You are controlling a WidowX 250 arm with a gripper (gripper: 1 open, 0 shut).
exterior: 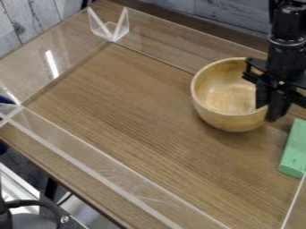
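A large tan wooden bowl (220,89) is at the right of the table, tilted slightly. My black gripper (270,104) comes down from the top right and is shut on the bowl's right rim; its fingertips are partly hard to make out against the rim. A green rectangular block (292,153) lies at the right edge, just below the gripper.
The wooden table (120,143) is mostly clear to the left and front. Clear panels border it at the left and back. Black cables and hardware sit at the bottom left, off the table.
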